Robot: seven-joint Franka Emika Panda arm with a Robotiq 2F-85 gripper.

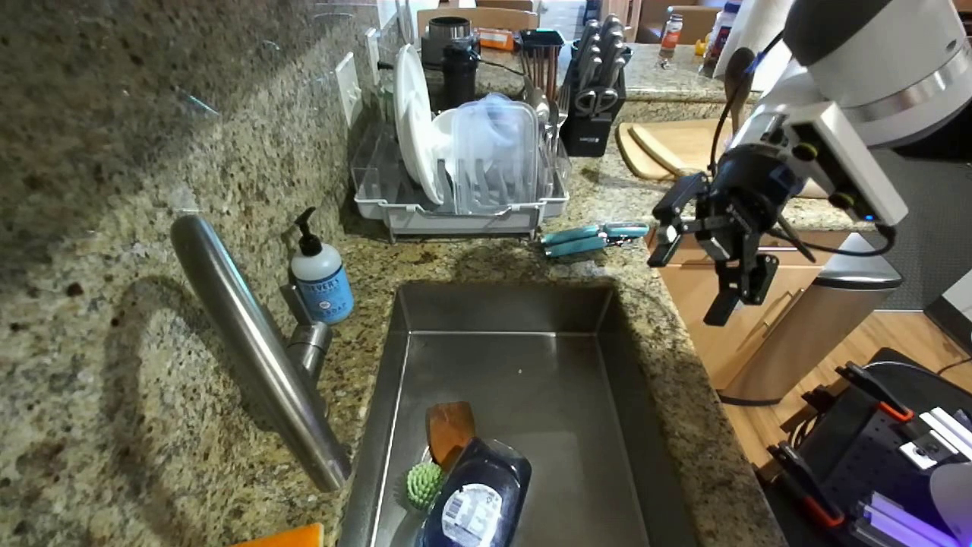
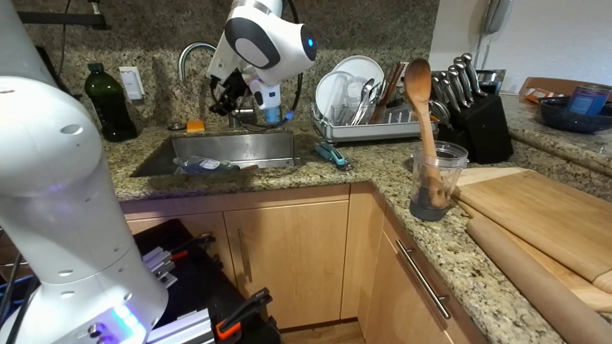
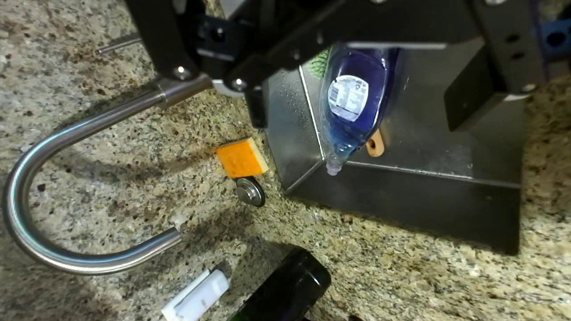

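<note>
My gripper (image 1: 699, 278) is open and empty, held up in the air to the right of the sink in exterior view 1. Its dark fingers (image 3: 473, 88) spread wide across the top of the wrist view. Inside the metal sink (image 1: 556, 392) lies a dark blue dish soap bottle (image 3: 359, 96) on its side. A green scrubber (image 1: 424, 484) and a wooden utensil (image 1: 450, 432) are beside and partly under the bottle. An orange sponge (image 3: 242, 158) rests on the counter by the sink's edge, close to a round metal stopper (image 3: 250, 191).
The faucet (image 1: 260, 351) arches over the sink's side. A soap dispenser (image 1: 323, 278), a dish rack (image 1: 465, 220) and a teal-handled tool (image 1: 575, 241) stand or lie around it. Near the sink's end is a dark green bottle (image 2: 109, 103). The sink's far half is bare.
</note>
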